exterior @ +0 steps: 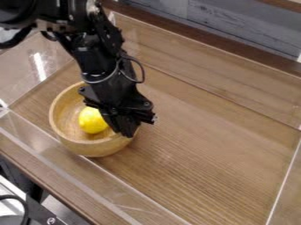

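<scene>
A black robot gripper (127, 123) reaches down from the top left over the right side of a round wooden bowl (70, 138) on the left of the table. A yellow object (91, 121) sits in the bowl, left of the fingertips and partly covered by the gripper. The fingers look closed at the bowl's right rim; what is between them is hidden.
The wooden tabletop (212, 158) is bare to the right and behind the bowl. A grey plank surface (212, 31) lies beyond the far edge. The table's left edge runs close by the bowl, with dark cables at the lower left.
</scene>
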